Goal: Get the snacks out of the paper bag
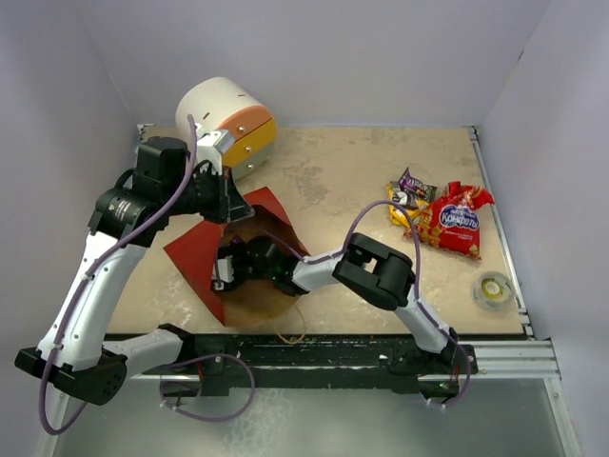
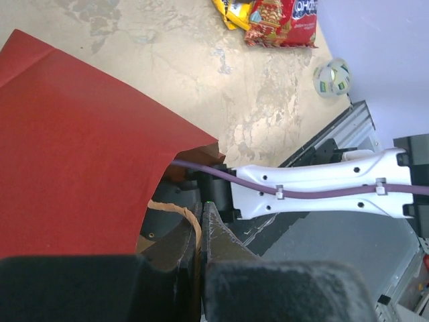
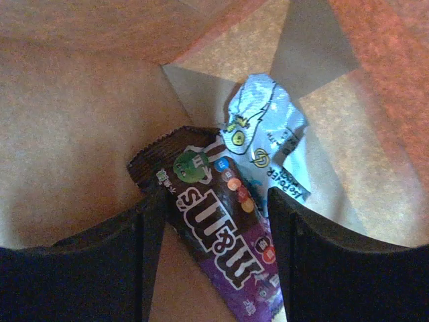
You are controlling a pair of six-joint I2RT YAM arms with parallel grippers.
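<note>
The red paper bag (image 1: 195, 257) (image 2: 80, 134) lies open on its side at front left. My left gripper (image 1: 233, 205) is shut at the bag's edge, with a strip of tan paper, likely the handle, at its fingertips; whether it is gripped is unclear. My right gripper is inside the bag, open, above a brown M&M's packet (image 3: 224, 248) and a pale blue packet (image 3: 265, 127) lying on the bag's inner wall.
A red snack bag (image 1: 457, 224) and yellow and dark packets (image 1: 404, 200) lie at right. A tape roll (image 1: 493, 290) is at front right, a drawer box (image 1: 219, 119) at back left. The middle-back table is clear.
</note>
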